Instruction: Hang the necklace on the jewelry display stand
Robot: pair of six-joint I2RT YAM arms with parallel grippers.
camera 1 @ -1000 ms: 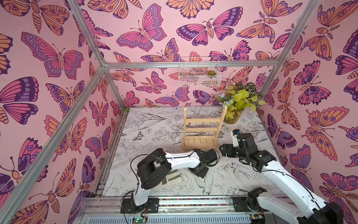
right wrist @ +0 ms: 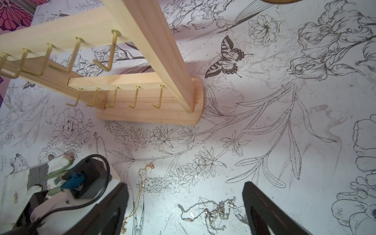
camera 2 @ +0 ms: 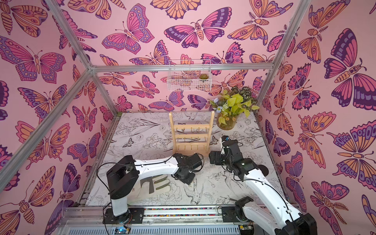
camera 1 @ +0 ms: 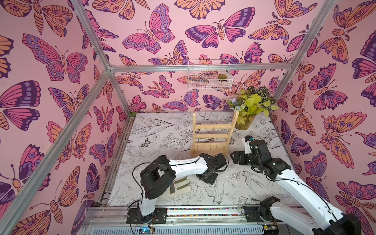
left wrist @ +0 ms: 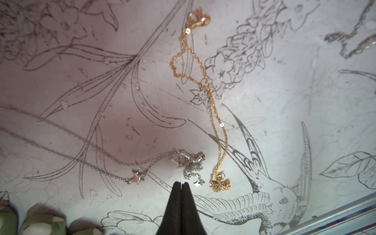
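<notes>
On the white drawn-on table lie a gold chain necklace (left wrist: 219, 184) and, left of it in the left wrist view, a silver necklace (left wrist: 190, 157) with small star-like charms. Just below the silver clump in that view are the tips of my left gripper, pressed together with nothing showing between them. A second silver chain (right wrist: 213, 212) is bunched on the table, low in the right wrist view. My right gripper is open and empty, its fingers wide apart. The wooden display stand (right wrist: 152, 51) rises ahead of it; its visible brass hooks (right wrist: 110, 51) are bare.
A leafy potted plant (camera 1: 250, 103) stands at the back right. A pale glove (right wrist: 39, 176) lies on the table by the left arm. Both arms are close to the stand's front. Free table lies at the back left and right of the stand.
My left arm has shifted slightly to the left, its gripper with it. The right arm and the stand look unchanged.
</notes>
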